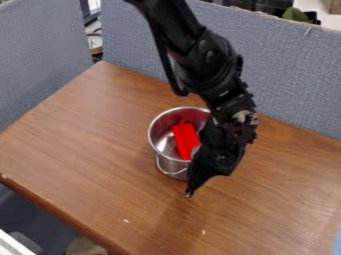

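Note:
A small steel pot with a wire handle stands on the wooden table, a red block inside it. My black gripper reaches down at the pot's right side, its fingertips low by the pot's base and partly over its right half. The fingers look shut; whether they touch the pot is hard to tell.
The wooden table is clear to the left and at the front. Grey padded panels border it at the back and left. The table's front-left edge drops to the floor.

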